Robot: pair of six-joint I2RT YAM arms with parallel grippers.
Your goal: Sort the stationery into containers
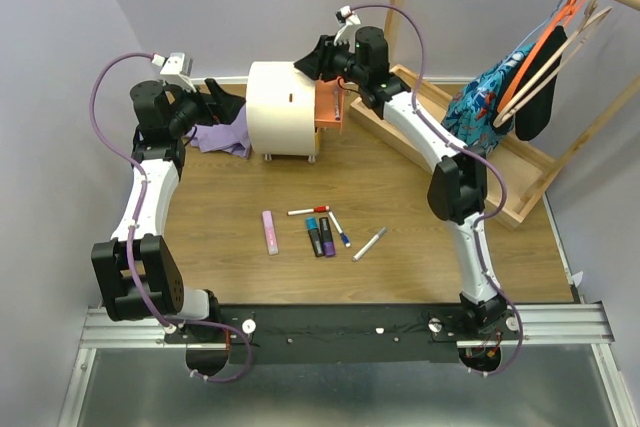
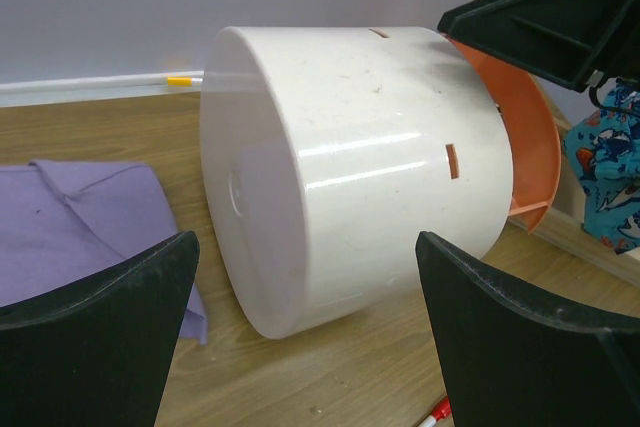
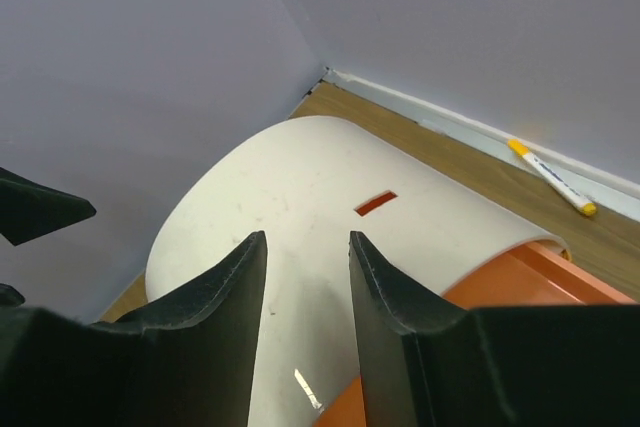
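A white drum-shaped holder (image 1: 280, 112) with an orange compartment (image 1: 328, 105) on its right side stands at the back. Over its top rear edge my right gripper is open and empty. A yellow-capped marker (image 3: 552, 177) lies behind the drum, along the wall; the drum hides it from above. My left gripper, open and empty, hovers left of the drum. On the table lie a pink pen (image 1: 270, 232), a red-capped marker (image 1: 308, 211), a blue-capped marker (image 1: 340, 229), teal (image 1: 314, 237) and purple (image 1: 326, 236) dark markers, and a grey-white marker (image 1: 370, 244).
A folded purple cloth (image 1: 222, 135) lies left of the drum. To the right are a wooden tray (image 1: 520, 187) and a rack with hanging clothes (image 1: 490, 97). Table space in front of the drum, left of the pens, is clear.
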